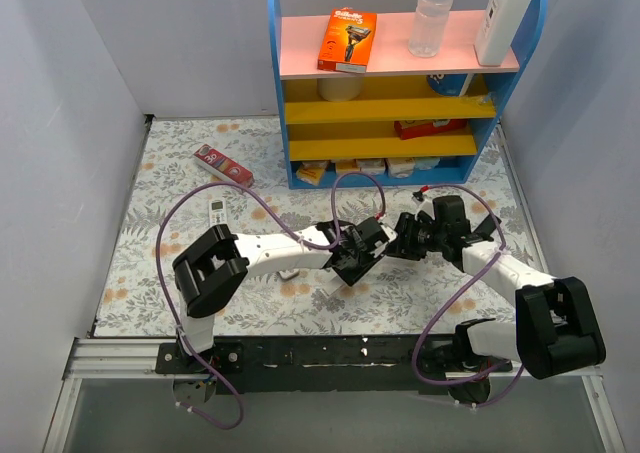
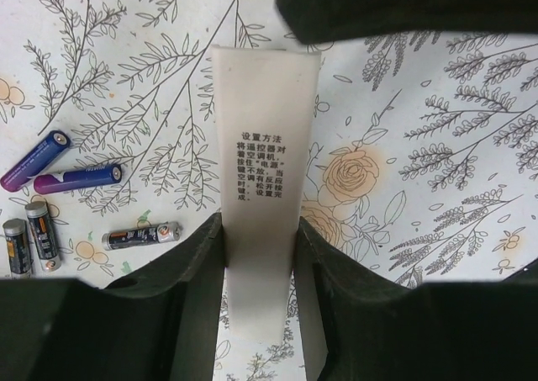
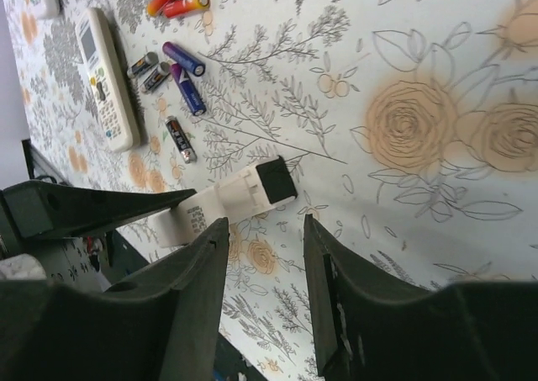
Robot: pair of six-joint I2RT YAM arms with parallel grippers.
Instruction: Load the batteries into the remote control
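Note:
My left gripper is shut on a white remote control (image 2: 265, 145), with printed text facing the left wrist camera. In the right wrist view the held remote (image 3: 252, 192) shows a dark end and a stepped, recessed face; no battery can be made out in it. Right of that dark end, my right gripper stands open and empty over the table. Loose batteries lie on the cloth: two purple ones (image 2: 77, 177), a dark single one (image 2: 141, 235), two dark ones side by side (image 2: 42, 235) and two orange-red ones (image 3: 178, 2).
Another white remote (image 3: 108, 82) lies beyond the batteries, and one more (image 1: 218, 213) rests at the left of the table. A red box (image 1: 224, 167) sits behind it. The blue-sided shelf (image 1: 390, 113) stands at the back. Patterned cloth on the right is mostly clear.

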